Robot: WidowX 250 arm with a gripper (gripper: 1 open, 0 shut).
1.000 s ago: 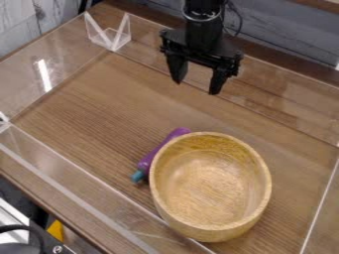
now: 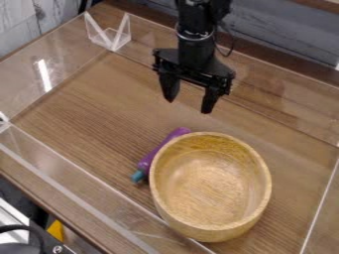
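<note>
My black gripper (image 2: pixel 191 91) hangs over the back middle of the wooden table, open, its fingers pointing down with nothing seen between them. In front of it a purple object with a teal end (image 2: pixel 165 149) lies slanted, touching or very close to the left side of a large tan bowl (image 2: pixel 212 189) in the front right.
The wooden table (image 2: pixel 79 114) has free room at the left and right. A white wire-like holder (image 2: pixel 109 32) stands at the back left edge. A black cable or part (image 2: pixel 20 236) shows at the front left corner.
My gripper has moved forward, toward the bowl and purple object, and appears somewhat lower. The bowl and purple object have stayed put.
</note>
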